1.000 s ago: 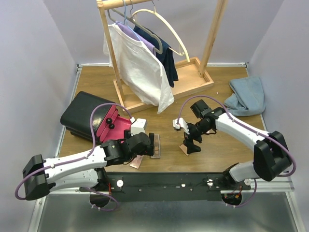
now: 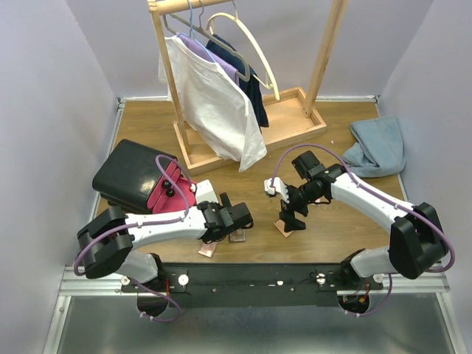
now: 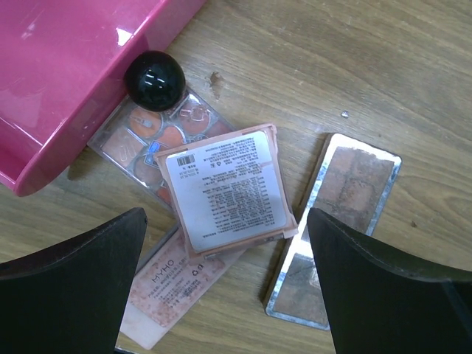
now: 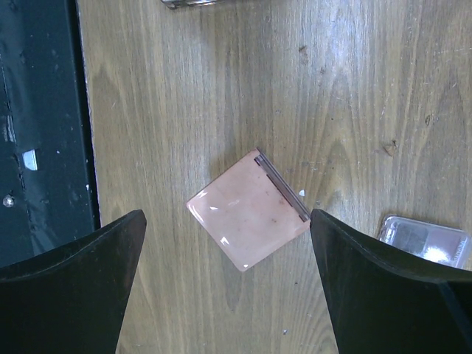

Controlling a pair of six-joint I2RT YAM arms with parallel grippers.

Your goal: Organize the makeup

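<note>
My left gripper hangs open over a pink compact with a white label (image 3: 225, 184). Around that compact lie an eyeshadow palette (image 3: 136, 147), a pink slim case (image 3: 166, 295) and a silver-rimmed palette (image 3: 343, 181), beside the pink drawer (image 3: 51, 88) of a black case (image 2: 125, 169). My right gripper is open above a square pink compact (image 4: 243, 210); a small clear case (image 4: 424, 237) lies to its right in that wrist view.
A wooden clothes rack (image 2: 299, 122) with hanging garments stands at the back. A folded blue-grey cloth (image 2: 372, 147) lies back right. The dark table edge runs along the front.
My left arm has shifted, its elbow moving toward the back, with the gripper staying over the cluster of makeup. The right arm is almost unchanged.
</note>
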